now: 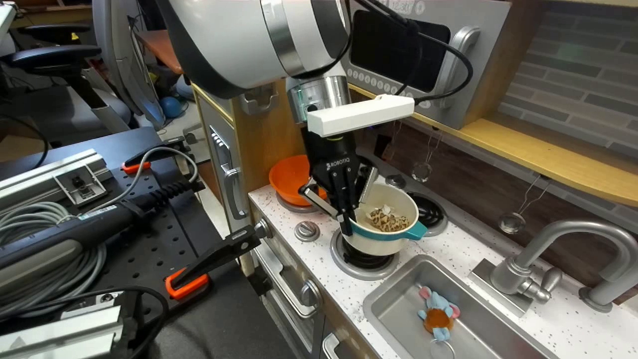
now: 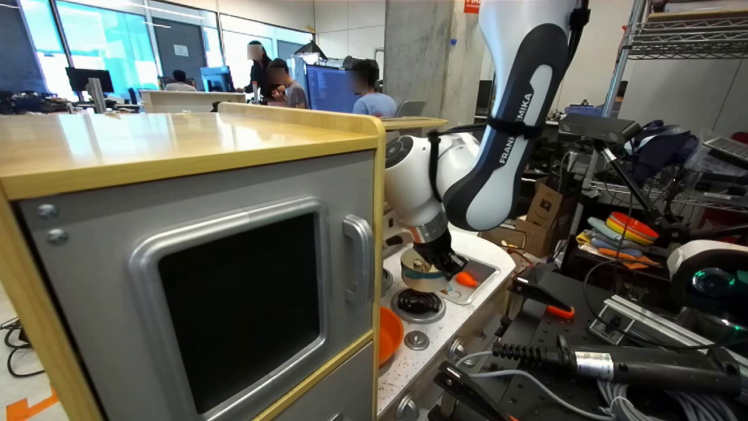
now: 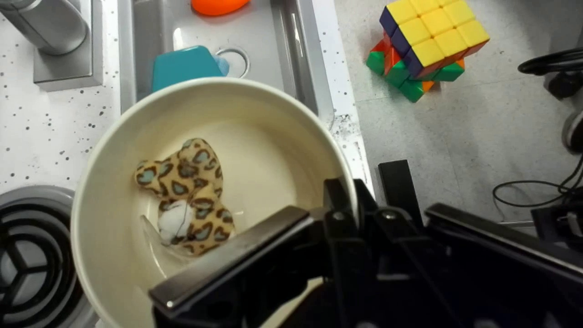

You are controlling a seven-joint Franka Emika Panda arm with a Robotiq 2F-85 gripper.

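Observation:
A cream pot [image 1: 378, 244] with a teal band and teal handle hangs above the front burner [image 1: 363, 272], clear of it and slightly tilted. My gripper [image 1: 347, 225] is shut on the near side of its rim. The wrist view shows the rim pinched between the dark fingers, one inside the pot [image 3: 210, 81] and one outside. A leopard-print plush toy [image 3: 205, 202] with a white patch lies on the pot's floor.
The sink [image 1: 383, 305] to the right holds a blue plush toy [image 1: 439, 311] with an orange part. An orange bowl [image 1: 288, 179] occupies the left burner. The shelf [image 1: 526, 152] overhangs the back of the counter. A faucet [image 1: 538, 263] rises behind the sink.

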